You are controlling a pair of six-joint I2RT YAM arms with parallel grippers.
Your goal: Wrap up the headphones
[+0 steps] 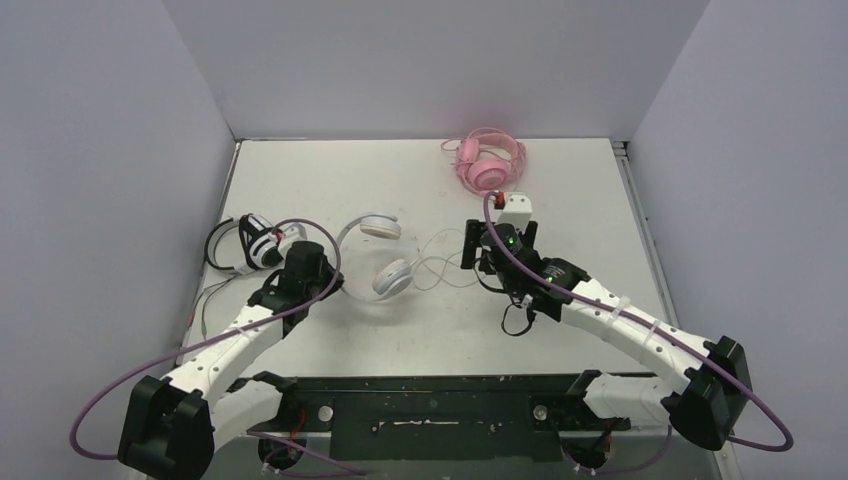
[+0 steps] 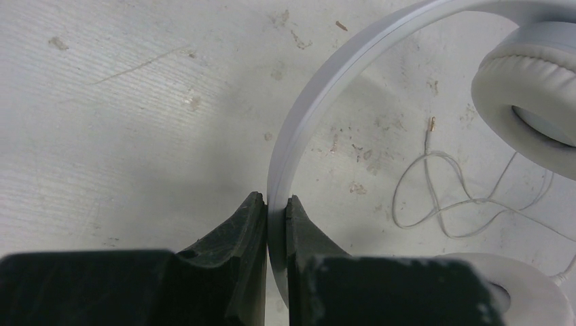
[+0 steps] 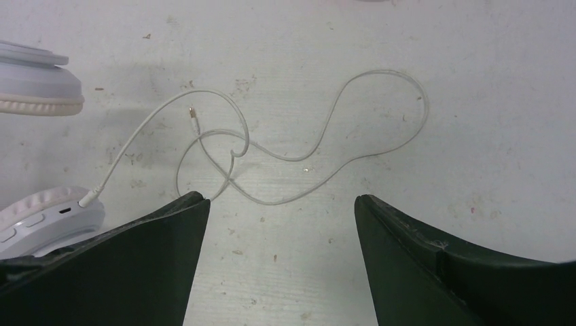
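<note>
White headphones [image 1: 393, 277] hang above the table at its middle left, both ear cups facing right. My left gripper is shut on their white headband [image 2: 293, 139], near the middle of the band. From the lower ear cup [image 3: 51, 216] runs a thin white cable [image 3: 289, 160], which lies in loose loops on the table and ends in a small metal plug [image 3: 192, 113]. Over the cable's right part hangs my right gripper, its fingers wide apart and nothing between them. In the top view the right arm hides part of the cable.
Pink headphones [image 1: 486, 172] lie at the back of the table, behind the right gripper. Black-and-white headphones [image 1: 258, 243] with cables lie at the left edge, close to the left arm. The table's front [image 1: 420, 345] is clear.
</note>
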